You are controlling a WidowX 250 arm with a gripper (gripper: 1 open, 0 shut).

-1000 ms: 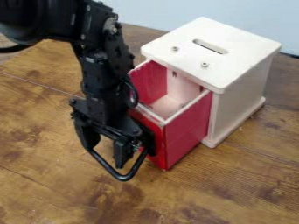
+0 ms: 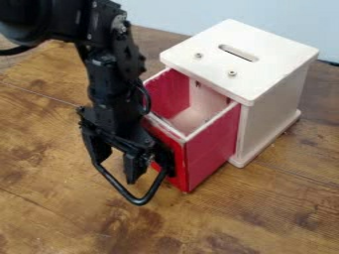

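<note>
A small pale wooden cabinet (image 2: 271, 85) with a slotted top stands at the upper right. Its red-fronted drawer (image 2: 208, 147) is pulled out, its pale inside visible and apparently empty. My black gripper (image 2: 130, 157) is low at the front left of the drawer, against or very near its red front. The arm hides that part of the drawer, and whether the fingers are open or shut is unclear.
Bare wooden table (image 2: 66, 198) lies to the left and in front of the arm, and also right of the cabinet. A pale wall runs along the back right.
The arm and gripper have shifted very slightly; the drawer and cabinet look almost unchanged.
</note>
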